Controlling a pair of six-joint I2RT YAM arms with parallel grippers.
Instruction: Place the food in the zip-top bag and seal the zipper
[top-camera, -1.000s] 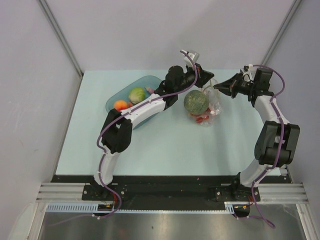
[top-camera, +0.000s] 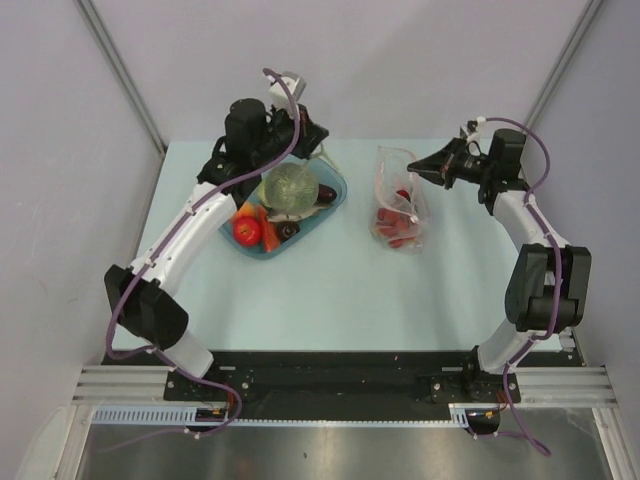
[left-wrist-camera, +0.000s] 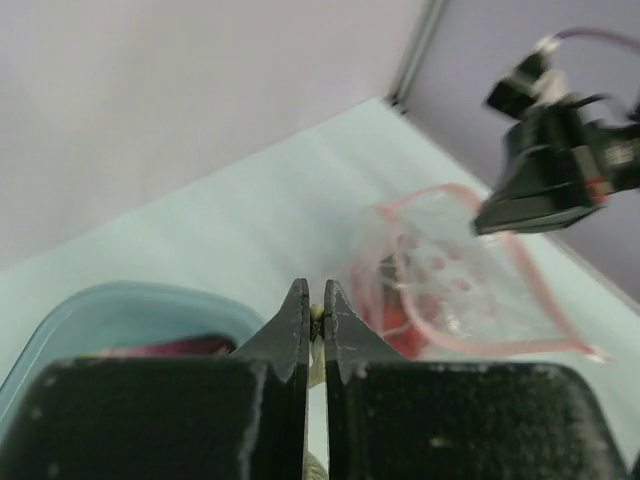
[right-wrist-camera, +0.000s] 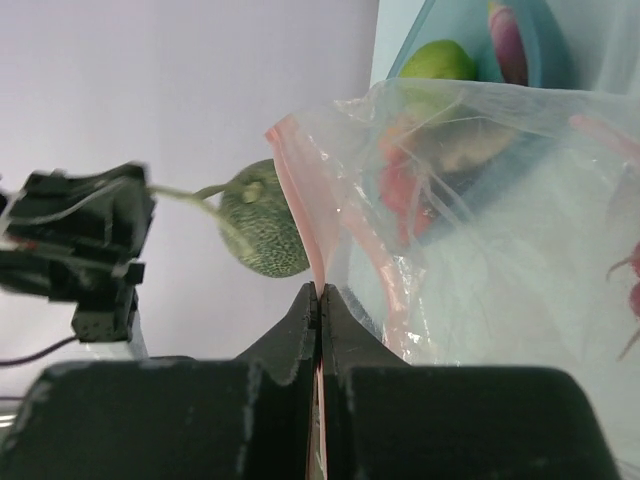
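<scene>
The zip bag (top-camera: 400, 215) stands upright on the table, red pieces inside, its pink-edged mouth open. My right gripper (top-camera: 432, 172) is shut at the bag's rim (right-wrist-camera: 300, 190), the thin plastic edge between its fingertips. My left gripper (top-camera: 305, 140) is high over the food tray, shut on the stem of a round green vegetable (top-camera: 291, 186); in the left wrist view only a bit of stem shows between its fingers, while the right wrist view shows the vegetable (right-wrist-camera: 262, 225) dangling.
The blue tray (top-camera: 262, 250) holds a tomato (top-camera: 247, 231), carrot, eggplant and other produce. The front middle of the white table (top-camera: 330, 300) is clear. Walls bound the sides and back.
My left gripper has moved left from the bag to over the tray, carrying the green vegetable. My right gripper has shifted slightly left and up in the top view.
</scene>
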